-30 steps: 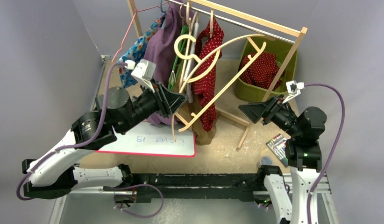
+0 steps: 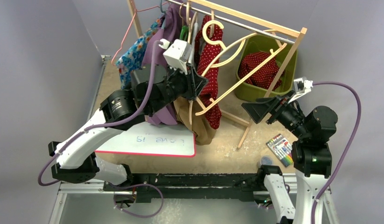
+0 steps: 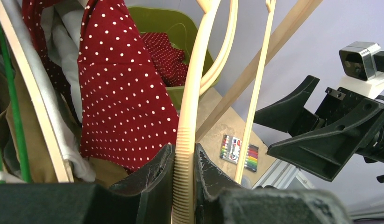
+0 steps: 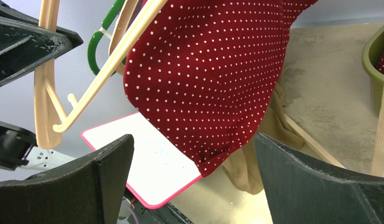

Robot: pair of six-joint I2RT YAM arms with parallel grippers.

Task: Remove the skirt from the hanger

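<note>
My left gripper (image 2: 199, 84) is shut on one arm of a pale wooden hanger (image 3: 186, 135), which hangs tilted in the air and has no garment visible on it. A crumpled red cloth with white dots (image 2: 261, 70) lies inside the green bin (image 2: 248, 96); whether it is the skirt I cannot tell. Another dotted red garment (image 3: 115, 84) hangs from the rack, just behind the held hanger. In the top view my right gripper (image 2: 252, 111) stands open to the right of the hanger, and the right wrist view shows nothing between its fingers.
The metal rail (image 2: 246, 22) of the wooden rack runs across the back, with several garments to the left. A whiteboard (image 2: 157, 140) lies at front left. A marker pack (image 2: 280, 148) lies at front right. Open floor separates whiteboard and markers.
My left gripper has carried the hanger right and back toward the rail, over the hanging dotted garment. The right arm has shifted slightly right and stays open.
</note>
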